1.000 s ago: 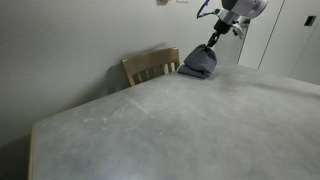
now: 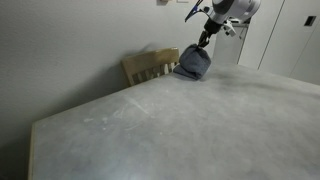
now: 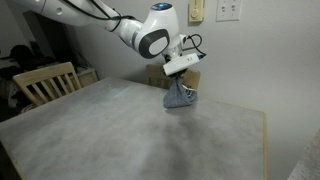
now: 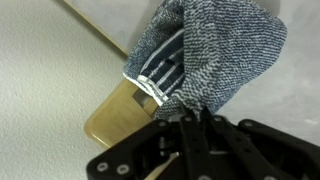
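Observation:
A dark grey-blue cloth (image 2: 194,62) hangs bunched at the table's back edge, its lower part resting on the tabletop. My gripper is shut on the upper part of this cloth, which spreads out beyond the fingers in the wrist view. White and dark stripes show on one fold there. From the other side, the cloth (image 3: 179,94) stands peaked beneath the gripper (image 3: 178,75). The fingertips themselves are mostly hidden by fabric.
A wooden chair (image 2: 150,65) stands against the table's back edge, close beside the cloth. Another wooden chair (image 3: 50,82) is at the left in the second exterior view. The wide grey table (image 2: 180,125) is otherwise bare. A wall (image 3: 265,50) rises behind it.
The gripper and the cloth's top have shifted slightly left in the first exterior view. The cloth has moved a little toward the chair and stands more upright.

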